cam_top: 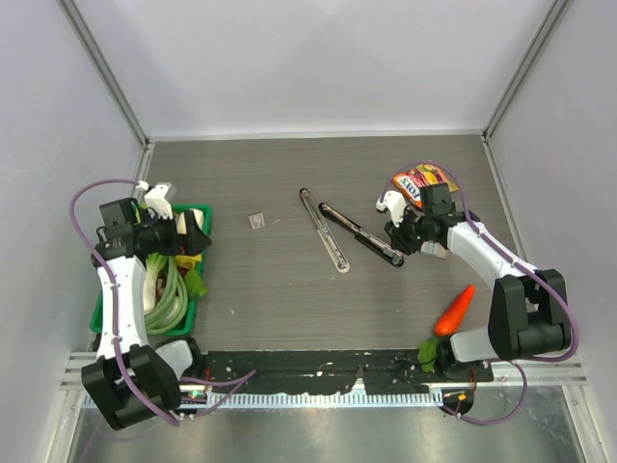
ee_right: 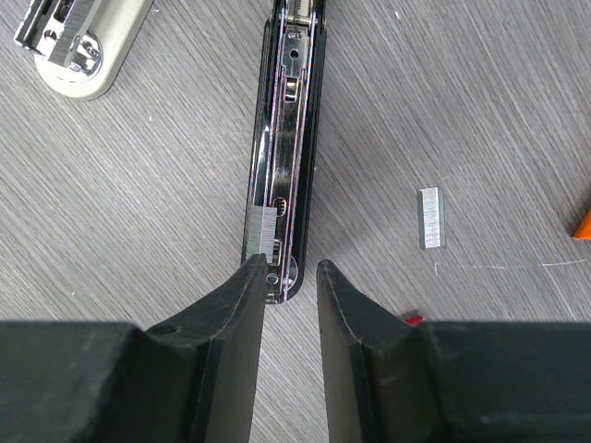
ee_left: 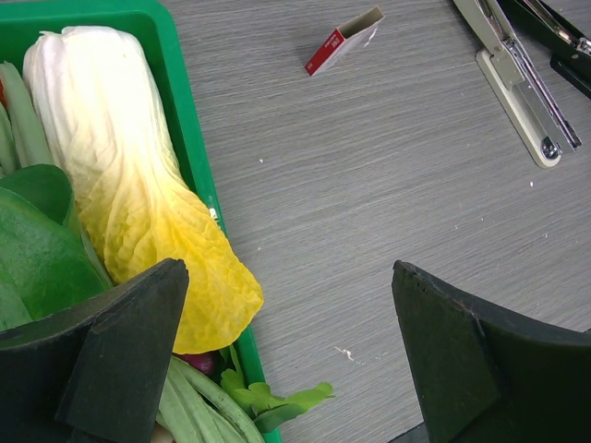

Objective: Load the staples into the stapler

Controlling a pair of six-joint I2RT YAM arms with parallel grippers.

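A black stapler [ee_right: 288, 138] lies opened out, its long channel showing in the right wrist view. On the channel's left side near the end, a small silver staple strip [ee_right: 261, 231] rests beside my right gripper's left fingertip; whether it is seated in the channel, I cannot tell. My right gripper hovers over that end, its fingers parted by a small gap with nothing between them. Another staple strip [ee_right: 431, 218] lies on the table to the right. A white stapler [ee_left: 526, 101], also opened, lies alongside the black one. Far left, my left gripper [cam_top: 200, 231] is open and empty.
Under the left gripper stands a green basket [ee_left: 191, 138] of vegetables. A small red-and-white box [ee_left: 342, 41] sits on the table between basket and staplers. A snack bag [cam_top: 421, 181] and a carrot [cam_top: 454, 311] lie at right. The table's front middle is clear.
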